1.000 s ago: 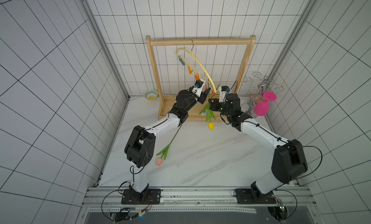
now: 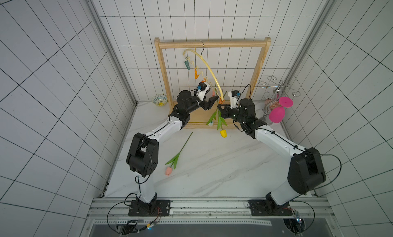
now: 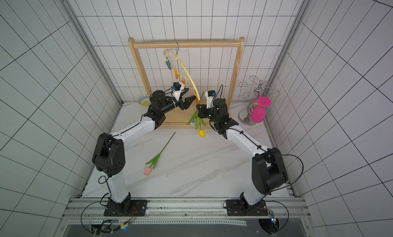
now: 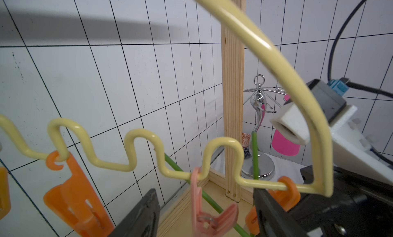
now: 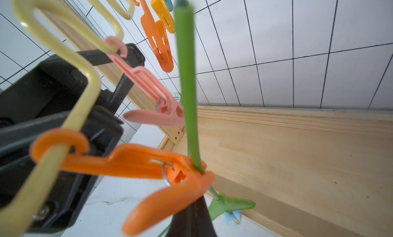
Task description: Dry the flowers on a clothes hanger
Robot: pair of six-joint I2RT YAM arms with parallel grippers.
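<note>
A cream hanger (image 2: 202, 61) with several coloured clips hangs from the wooden rack (image 3: 188, 44). An orange clip (image 5: 98, 163) at its right end lies against a green stem (image 5: 188, 73); a yellow tulip (image 2: 223, 133) hangs below, beside a pale blue flower (image 5: 236, 216). My left gripper is open at the pink clip (image 4: 208, 224), which hangs between its fingertips. My right gripper (image 2: 219, 108) is shut under the orange clip and stem; whether anything is between its fingers is hidden. A pink tulip (image 2: 168, 170) lies at the table's front left.
A metal stand (image 3: 247, 118) with pink pieces stands at the back right. A patterned bowl (image 2: 160, 97) sits at the back left. The front middle and right of the table (image 2: 221, 167) are clear.
My left gripper has moved left, away from the hanger's right end. The hanger has swung slightly. My right gripper has shifted only slightly.
</note>
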